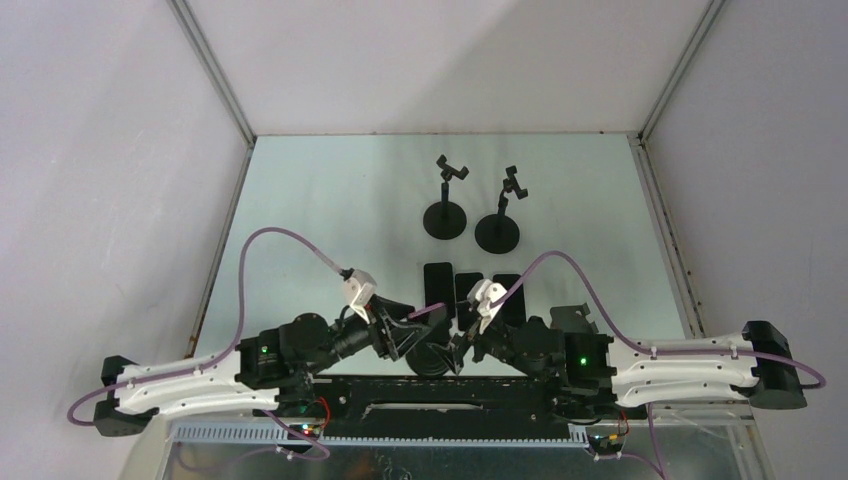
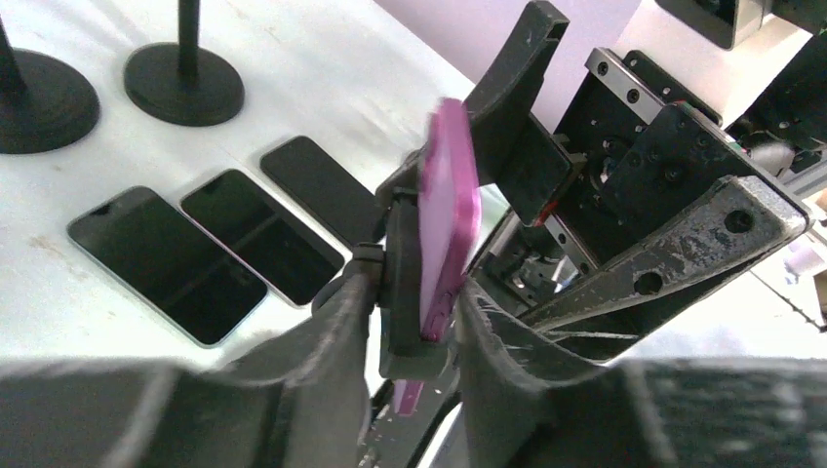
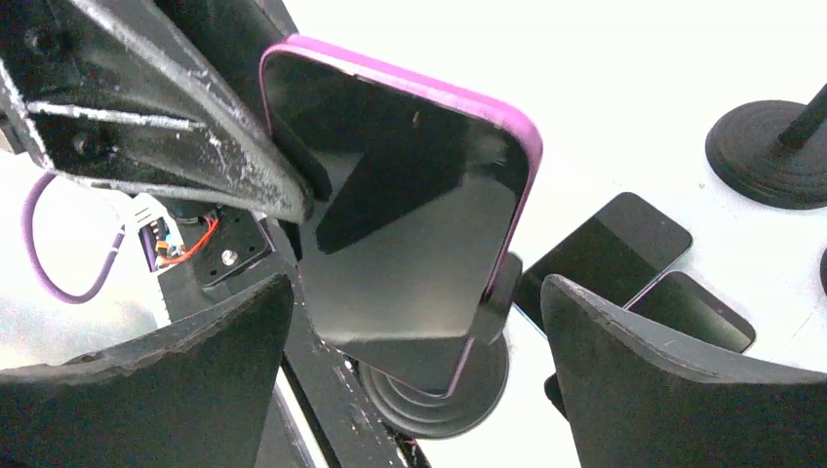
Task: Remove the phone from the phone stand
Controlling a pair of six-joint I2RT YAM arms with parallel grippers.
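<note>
The phone (image 3: 405, 224) has a pink edge and a dark screen, and sits tilted in the black clamp (image 3: 499, 297) of its stand. Beneath it is the stand's round base (image 3: 439, 390). My left gripper (image 1: 414, 330) is at the phone's left side with its fingers parted; one finger (image 3: 244, 161) lies across the screen's edge, the other is largely hidden behind the phone. In the left wrist view the pink edge (image 2: 452, 214) is seen nearly side-on beyond blurred fingertips. My right gripper is open, its fingers either side of the phone's lower part, apart from it.
Three dark phones lie flat behind the stand. Two empty stands (image 1: 444, 220) (image 1: 497, 233) rise farther back. The table's left side (image 1: 300, 215) is clear.
</note>
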